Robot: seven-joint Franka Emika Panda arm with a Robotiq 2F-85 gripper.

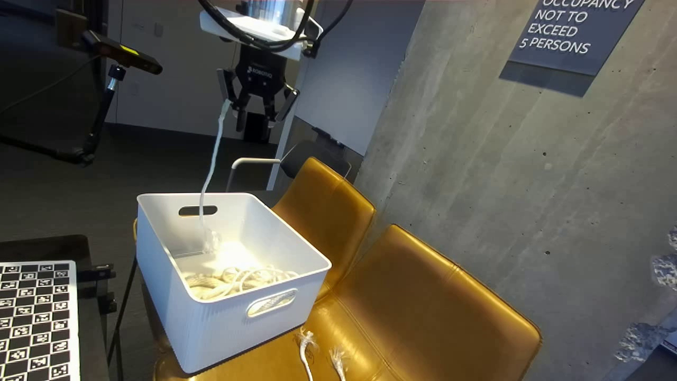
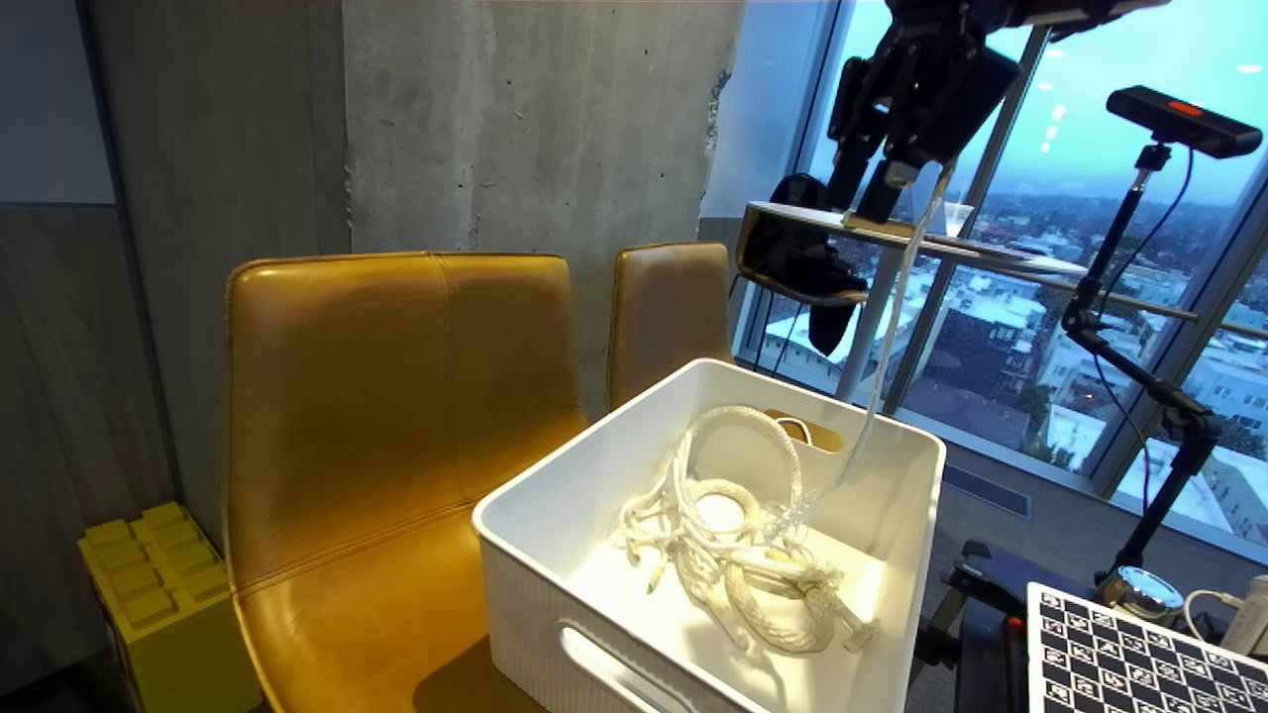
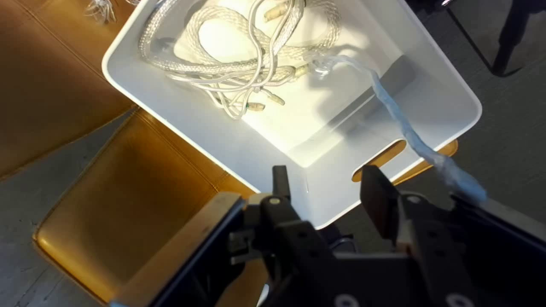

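My gripper (image 1: 257, 120) hangs above the far end of a white bin (image 1: 235, 317), its fingers partly apart. In the wrist view a clear gap lies between the fingertips, with nothing in it. A pale, bluish-white strand (image 3: 399, 115) clings to the outer side of one finger rather than lying between the two. From there the strand (image 2: 898, 309) runs down into the bin, its frayed lower end near the other cords. Coiled white ropes and thin cords (image 2: 761, 570) lie tangled on the bin's floor.
The bin stands on tan leather chairs (image 1: 438, 298). Two frayed rope ends (image 1: 305, 339) lie on the seat outside it. A patterned board (image 1: 38, 317) and a camera stand (image 1: 95, 127) are at the left in exterior view 1; a concrete wall is at the right.
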